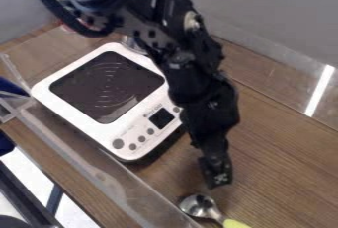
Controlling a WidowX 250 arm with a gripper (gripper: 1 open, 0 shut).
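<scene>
My gripper [215,173] points down at the end of the black arm, over the wooden counter just right of a white induction cooker [85,112]. Its fingertips are dark and small; the detail of their spread is hard to make out. Below it, near the bottom edge, lies a metal spoon [201,206] with a yellow-green handle, apart from the gripper.
The counter [278,163] is bare to the right. A clear panel runs along the front left edge, and a grey wall stands behind. Objects behind the arm at the back are mostly hidden.
</scene>
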